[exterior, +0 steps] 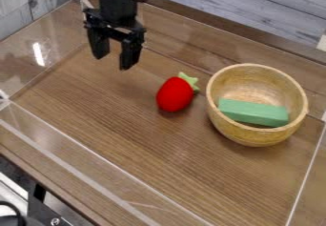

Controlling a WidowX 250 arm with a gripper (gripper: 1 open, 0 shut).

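My black gripper (116, 51) hangs open over the upper left of the wooden table, nothing between its fingers, with the arm reaching in from the top. A red strawberry-like object (176, 94) with a green top lies at the centre right, below and right of the gripper. A yellow bowl (254, 79) stands at the right with a green block (254, 113) inside it.
The wooden table (128, 163) is clear across its left, lower and front parts. A pale wooden surface lies beyond its back edge at the top right. Dark cable-like items show at the bottom left corner.
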